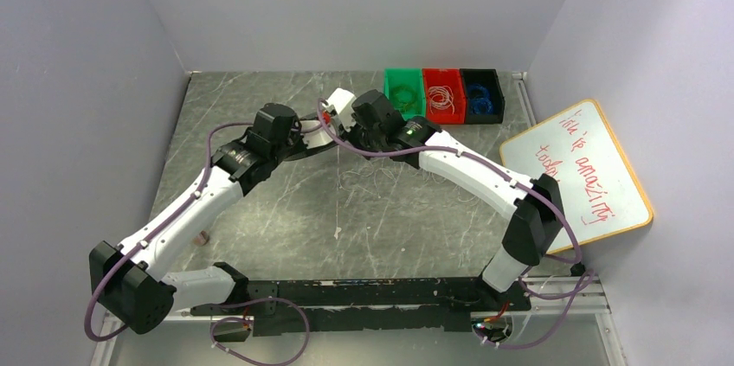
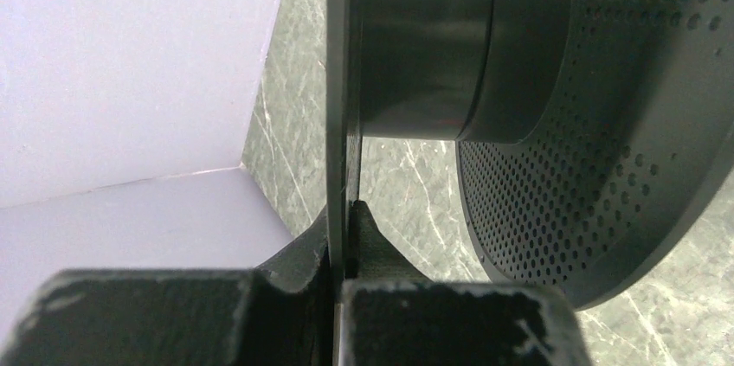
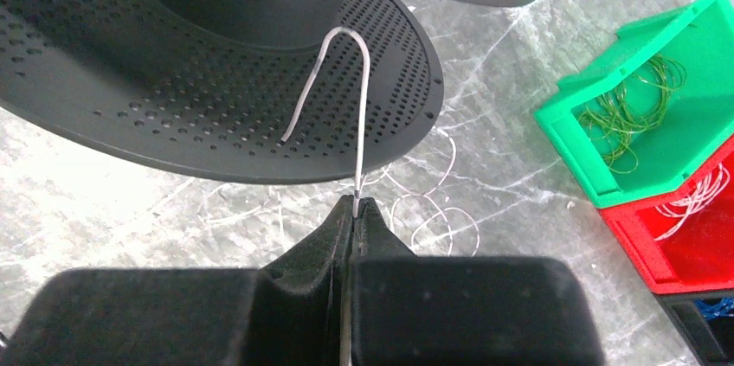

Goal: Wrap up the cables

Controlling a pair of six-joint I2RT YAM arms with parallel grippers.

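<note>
A black spool [image 2: 424, 46] with perforated flanges is held off the table by my left gripper, which is shut on the edge of one flange. In the right wrist view the spool [image 3: 242, 115] fills the upper left. My right gripper is shut on a thin white cable [image 3: 363, 106]. From its fingertips the cable rises, bends over and ends freely in front of the lower flange. More white cable [image 3: 433, 202] lies in loose loops on the table below. In the top view the arms hide most of the spool.
Green bin [image 1: 389, 79], red bin [image 1: 443, 77] and black bin [image 1: 490, 77] stand in a row at the back, holding green, white and blue cables. A whiteboard [image 1: 563, 158] leans at the right. The front of the table is mostly clear.
</note>
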